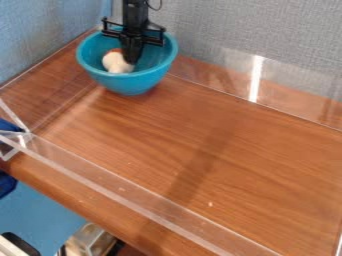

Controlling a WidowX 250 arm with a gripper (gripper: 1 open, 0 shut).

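A teal bowl (140, 80) sits at the back left of the wooden table. Inside it, toward the left, lies a small pale object (115, 63). My black gripper (131, 55) reaches down into the bowl from above, its tips just by the pale object. The gripper looks shut; whether anything is between the fingertips is hard to see, and nothing clearly shows there.
The wooden tabletop (214, 170) is clear to the right and front. Clear low walls edge it, with textured grey and blue panels behind. Blue and metal items lie off the lower left edge.
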